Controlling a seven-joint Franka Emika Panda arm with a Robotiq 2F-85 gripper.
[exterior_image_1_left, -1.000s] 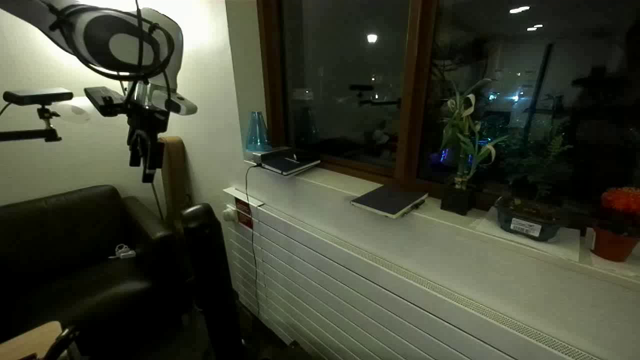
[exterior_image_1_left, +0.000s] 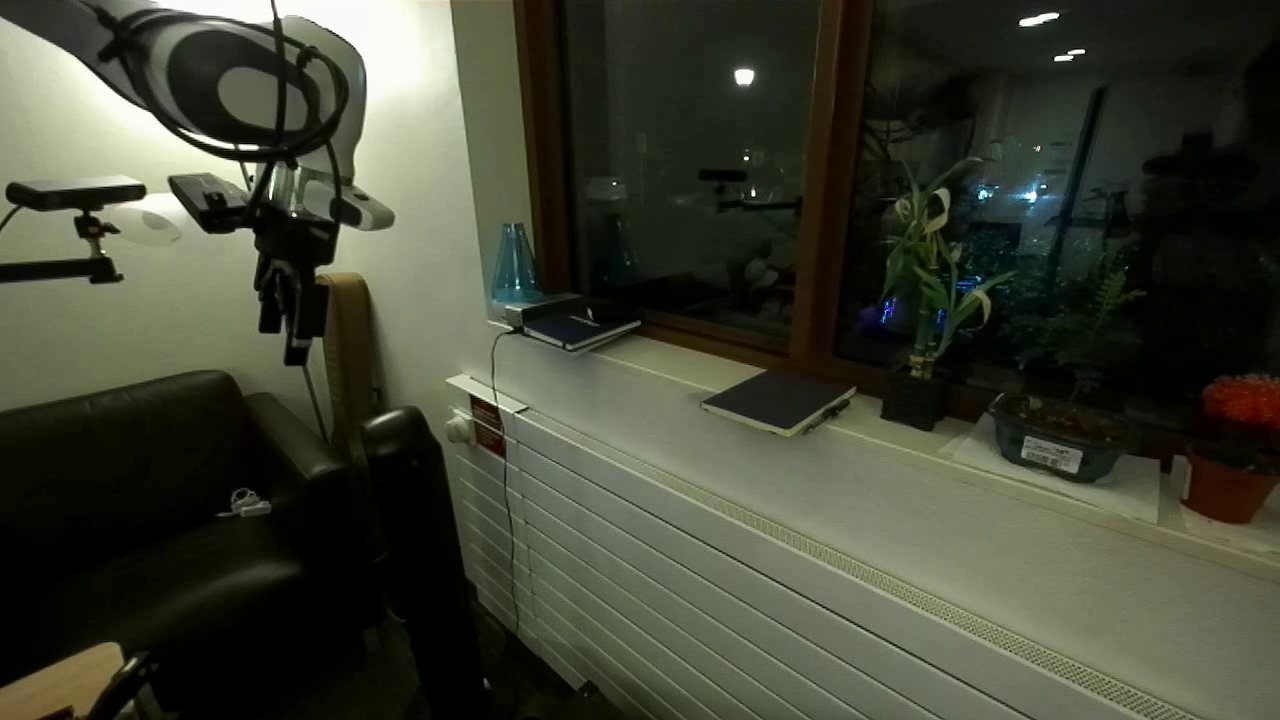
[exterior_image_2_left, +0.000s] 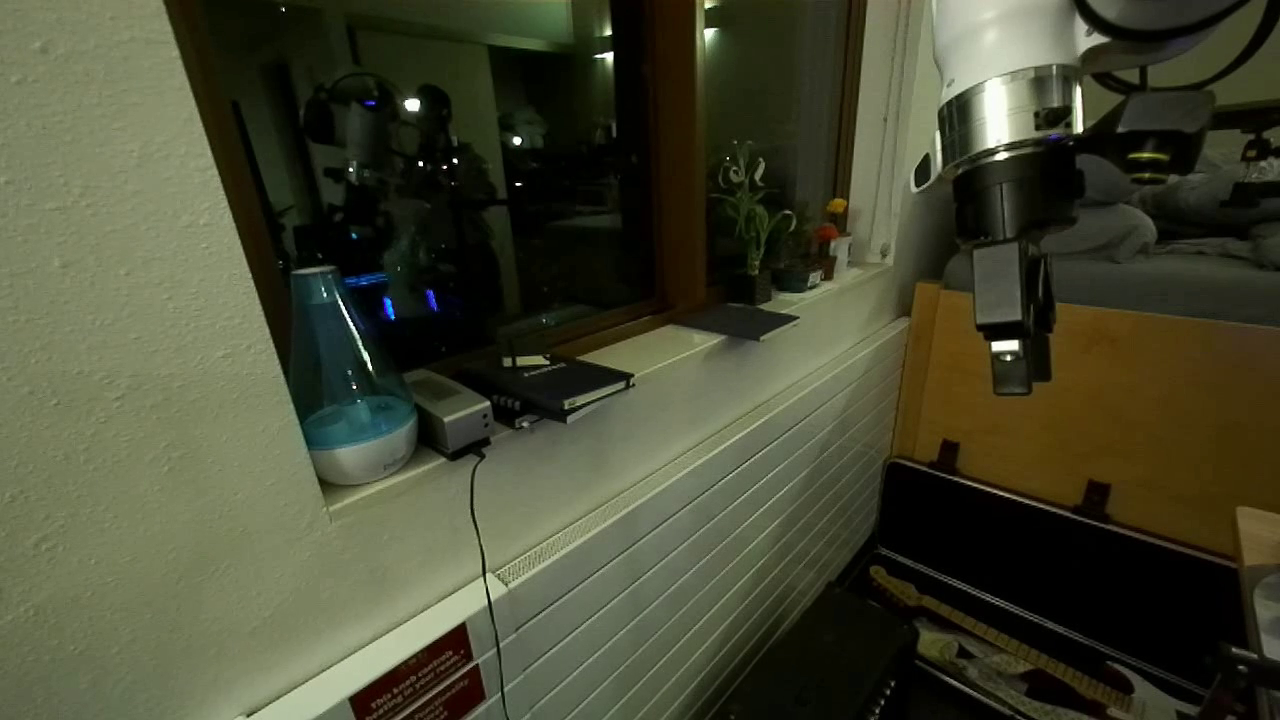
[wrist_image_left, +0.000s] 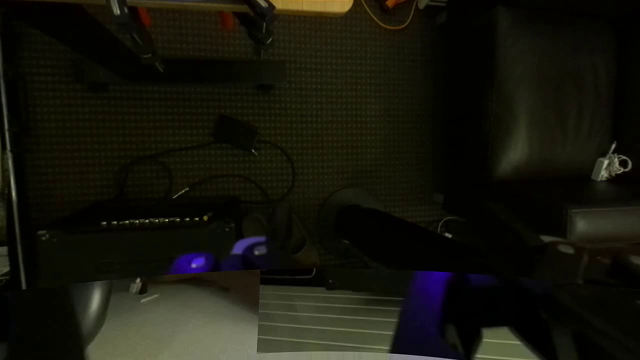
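Observation:
My gripper (exterior_image_1_left: 283, 340) hangs fingers-down in the air at the left of exterior view 1, clear of the windowsill. In exterior view 2 the gripper (exterior_image_2_left: 1024, 366) appears at the right, seen nearly side-on. No object shows hanging from its fingers, but how wide the fingers stand is unclear. A dark notebook (exterior_image_1_left: 779, 401) lies flat at mid-sill. Another dark notebook (exterior_image_2_left: 559, 382) rests at the sill's far end, beside a grey box (exterior_image_2_left: 447, 412) and a blue-and-white humidifier (exterior_image_2_left: 360, 438).
A leafy plant (exterior_image_1_left: 920, 282), a dark planter (exterior_image_1_left: 1056, 440) and a red-flowered pot (exterior_image_1_left: 1230, 486) line the sill. Below runs a white radiator (exterior_image_1_left: 672, 564). A black post (exterior_image_1_left: 422, 552) and armchair (exterior_image_1_left: 132, 504) stand nearby. An open guitar case (exterior_image_2_left: 1056, 510) lies on the floor.

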